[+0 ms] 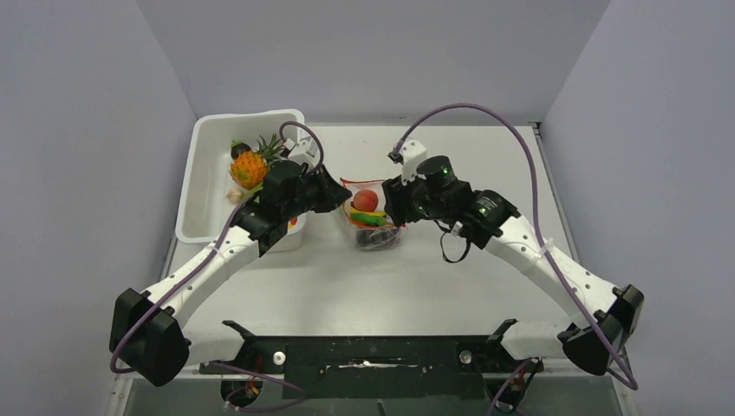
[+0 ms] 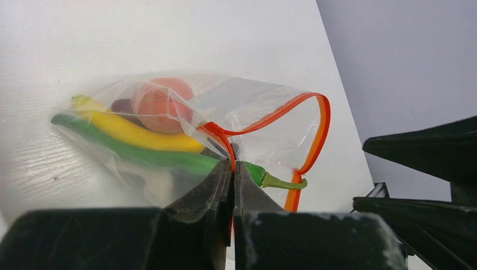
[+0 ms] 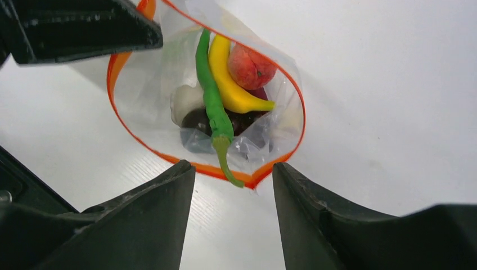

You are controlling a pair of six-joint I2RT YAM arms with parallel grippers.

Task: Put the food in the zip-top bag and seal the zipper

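Observation:
The clear zip bag [image 1: 374, 237] with orange zipper edge stands open mid-table, holding a green pepper [image 3: 211, 95], a banana [image 3: 235, 94], a peach [image 3: 249, 68] and darker items. The pepper's stem pokes over the zipper edge. My left gripper is shut at the bag's left corner, with the orange zipper edge [image 2: 217, 129] running into its fingertips. My right gripper stands open beside the bag's mouth, facing the pepper stem, nothing visible between its fingers.
A white bin [image 1: 198, 182] at the left holds a pineapple [image 1: 249, 168], an eggplant and other food. The table's right side [image 1: 503, 165] is clear; walls stand behind and at both sides.

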